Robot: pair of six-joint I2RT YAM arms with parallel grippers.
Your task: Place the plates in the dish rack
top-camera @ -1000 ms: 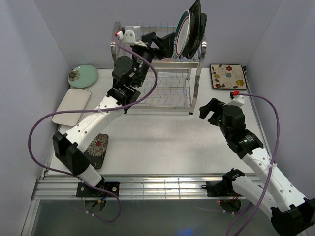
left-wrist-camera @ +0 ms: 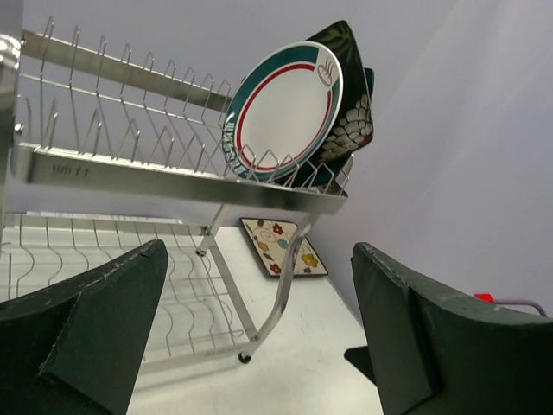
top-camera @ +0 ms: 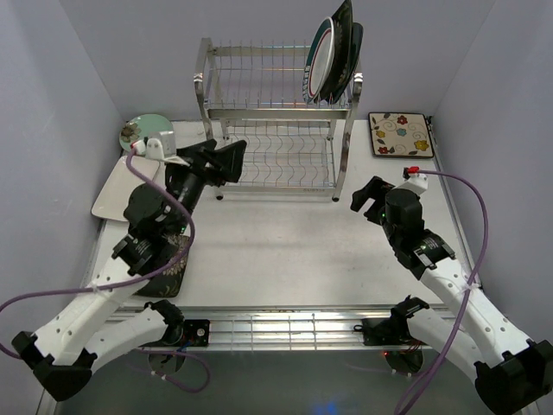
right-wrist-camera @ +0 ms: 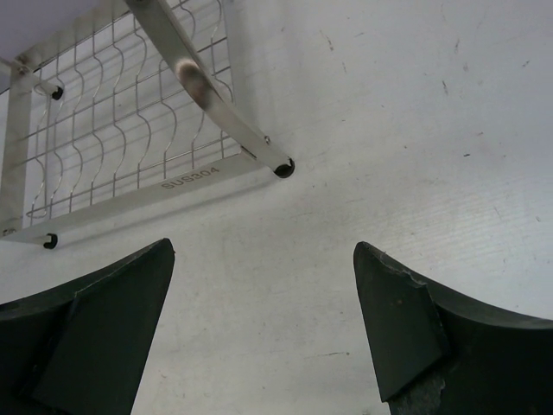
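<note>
Several plates stand upright at the right end of the rack's upper tier, the front one white with a teal rim [left-wrist-camera: 281, 112], dark ones [top-camera: 346, 43] behind it. My left gripper [top-camera: 226, 162] is open in front of the rack's left part, below the upper tier [top-camera: 259, 112]. My right gripper [top-camera: 363, 197] stands open right of the rack, over bare table. A green plate [top-camera: 143, 125] and a white rectangular plate [top-camera: 117, 194] lie at the left, partly behind the left arm. A dark flowered plate [top-camera: 173, 277] lies at front left, mostly hidden. A flowered square plate [top-camera: 399, 134] lies at back right.
The lower tier [top-camera: 276, 156] is empty. The middle and front of the white table [top-camera: 294, 251] are otherwise clear. Walls bound the area at left, back and right, and a metal rail runs along the front edge.
My left gripper has moved down and left, away from the upright plates on the upper tier, and its arm has drawn back. The right arm is nearly unchanged.
</note>
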